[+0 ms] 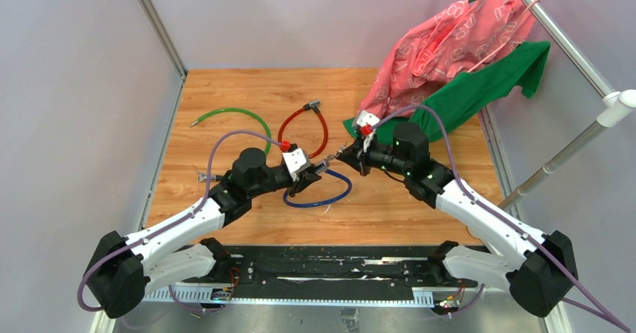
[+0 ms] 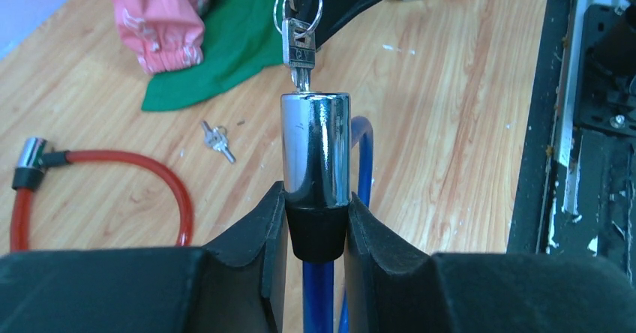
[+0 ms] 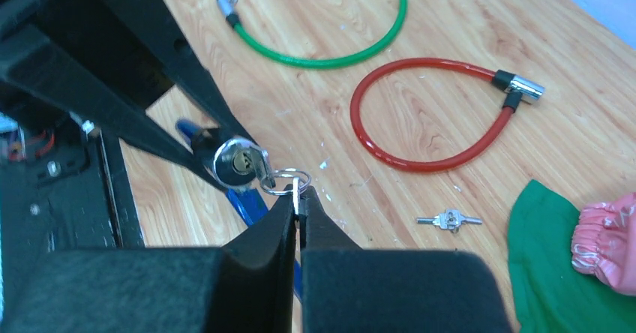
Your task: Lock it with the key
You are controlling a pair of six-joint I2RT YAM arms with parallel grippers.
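The blue cable lock's chrome cylinder (image 2: pixel 315 149) is held upright in the left wrist view between the fingers of my left gripper. A key (image 2: pixel 298 52) stands in its top, with rings linked to it. My right gripper is shut at a ring (image 3: pixel 292 175) linked to the key, a thin edge of metal between its fingertips. The blue cable (image 1: pixel 319 201) loops on the table below. In the top view the two grippers face each other over the middle of the table.
A green cable (image 1: pixel 240 110) and a red cable lock (image 1: pixel 323 129) lie behind. Loose keys (image 3: pixel 452 220) lie on the wooden table (image 1: pixel 210 85). Pink and green cloths (image 1: pixel 457 33) fill the back right; a metal pole (image 1: pixel 555 164) runs along the right.
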